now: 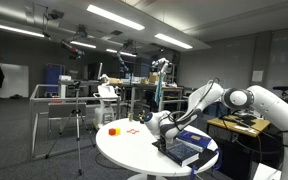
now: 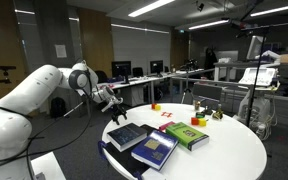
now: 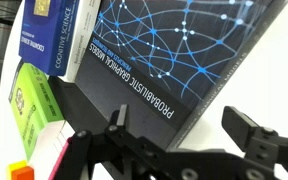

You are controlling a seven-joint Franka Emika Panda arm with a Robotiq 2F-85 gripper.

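A thick dark book (image 3: 164, 60) with a blue network pattern fills much of the wrist view. Its cover (image 3: 134, 97) reads "Probabilistic Graphical Models" and faces up. The fingers stand apart with nothing between them, near the spine side of the book. In exterior view 2 the same dark book (image 2: 127, 135) lies flat near the table's edge, with my gripper (image 2: 102, 115) just behind it. A blue book (image 2: 154, 149) lies beside it, and a green book (image 2: 187, 137) farther right.
The round white table (image 2: 229, 145) is bare over much of its right side. Small red and yellow objects (image 2: 198, 122) sit beyond the green book. A tripod (image 1: 80, 130) stands off the table.
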